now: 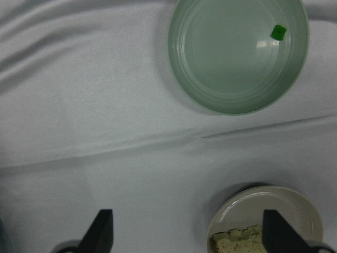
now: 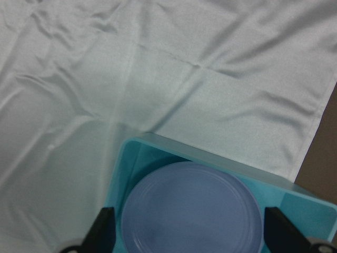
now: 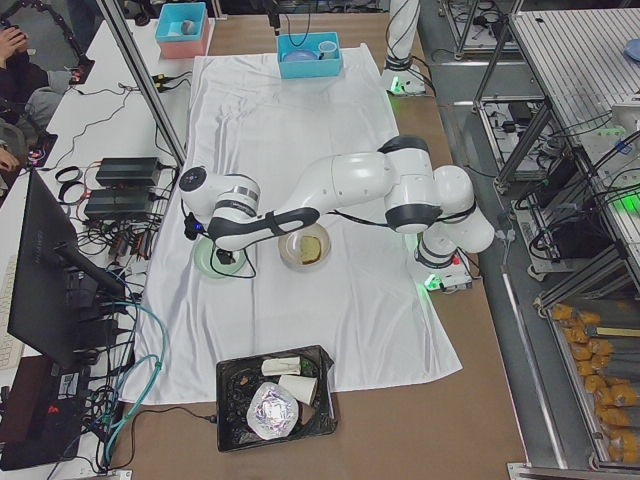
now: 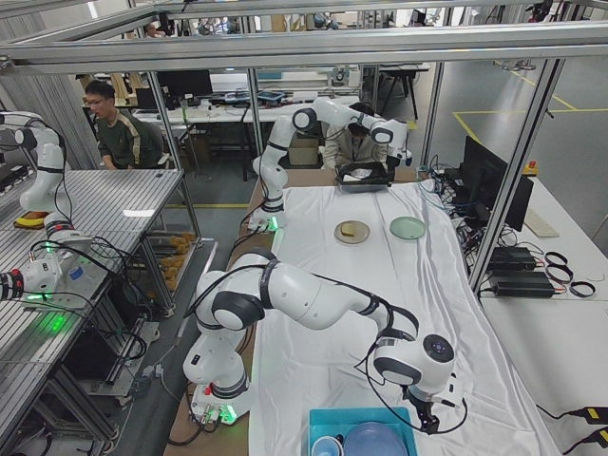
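In the left wrist view, a pale green plate (image 1: 226,58) holds a small green piece (image 1: 278,32); a beige plate (image 1: 289,211) holds a piece of cake or bread (image 1: 237,243). My left gripper is open above the cloth between and beside them, nothing between its fingers. My right gripper is open above a turquoise bin (image 2: 310,216) with a blue plate (image 2: 192,205) inside, nothing between its fingers.
A white cloth (image 3: 290,120) covers the table. A black tray (image 3: 230,430) with white items and a foil-covered dish (image 3: 272,410) stands at one end. A cup (image 4: 326,448) sits in the turquoise bin.
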